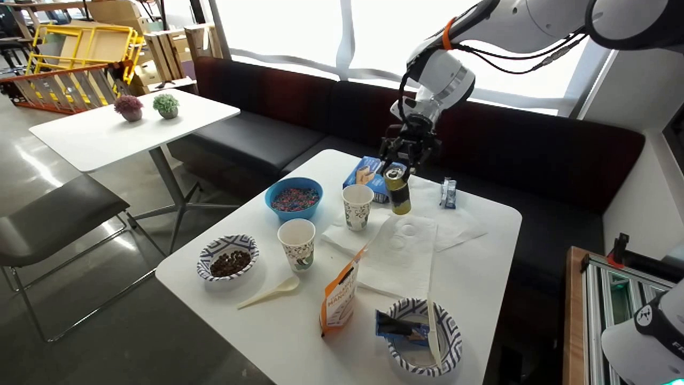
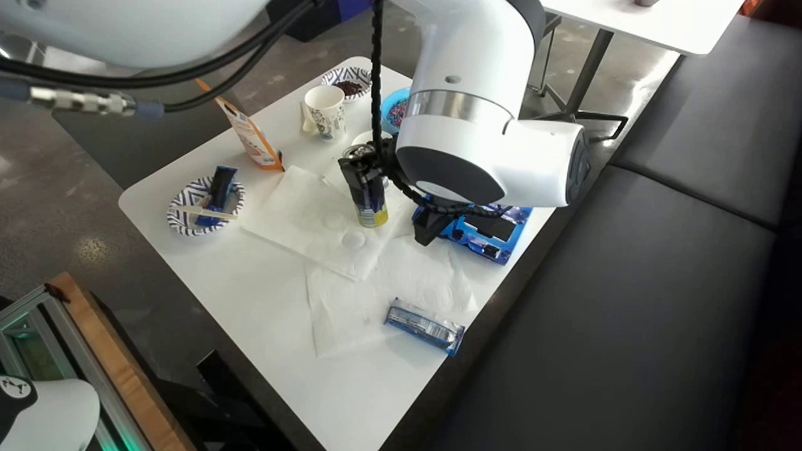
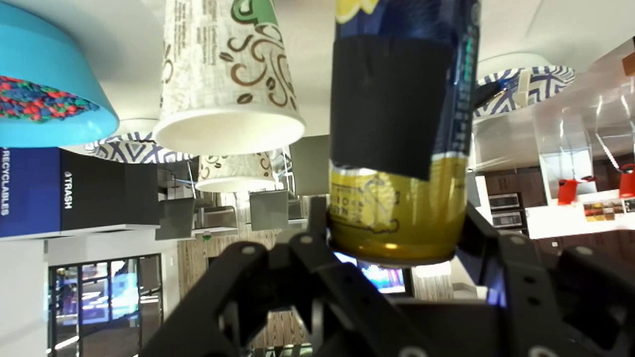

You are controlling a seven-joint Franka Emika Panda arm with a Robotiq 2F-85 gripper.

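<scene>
A yellow and dark blue can [image 1: 398,192] with a black patch hangs from my gripper [image 1: 400,166], which is shut on its upper part. Slightly tilted, it appears to be just above the white napkins [image 1: 404,256]; round damp marks show on the paper nearby. From the wrist, the can [image 3: 393,119] fills the space between the fingers, with the table upside down behind it. In the second exterior view the can [image 2: 368,196] shows its yellow lower end, while the arm hides part of the gripper.
Close to the can stand a patterned paper cup [image 1: 357,208] and a blue box [image 1: 365,172]. A second cup [image 1: 297,247], a blue bowl [image 1: 272,200], an orange-white pouch [image 1: 340,298] and a patterned bowl [image 1: 453,340] share the table. Wrapped bars [image 2: 425,327] lie near the bench side.
</scene>
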